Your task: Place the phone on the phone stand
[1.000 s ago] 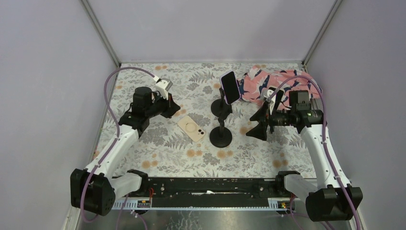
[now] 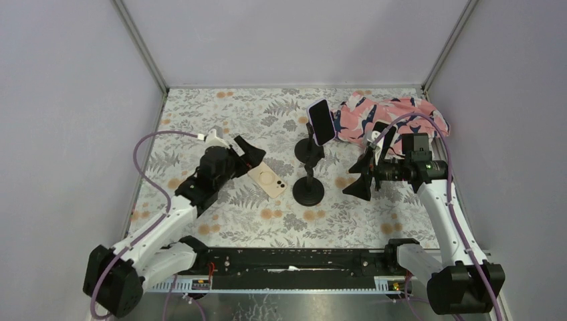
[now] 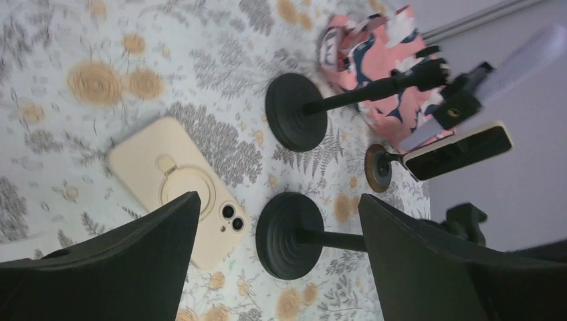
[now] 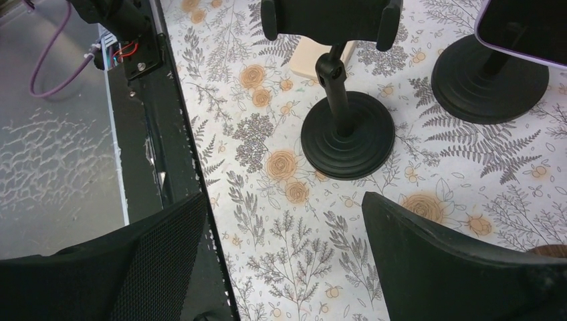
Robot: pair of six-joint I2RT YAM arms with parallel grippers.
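Observation:
A cream phone (image 2: 266, 181) lies face down on the patterned table, its ring and camera visible. My left gripper (image 2: 247, 152) is open just above and left of it; in the left wrist view the phone (image 3: 154, 170) sits between and beyond the fingers. An empty black stand (image 2: 308, 192) is right of the phone, its holder (image 4: 331, 19) raised. Behind it another stand holds a phone with a purple rim (image 2: 321, 122). My right gripper (image 2: 361, 174) stands open right of the front stand, nothing between its fingers.
A pink patterned cloth (image 2: 354, 114) lies at the back right, with another small dark device on a stand (image 3: 458, 150) near it. The back left and front middle of the table (image 2: 194, 114) are clear.
My left arm moved toward the phone and turned, now with the gripper at the phone's upper-left end. The right arm shifted very slightly.

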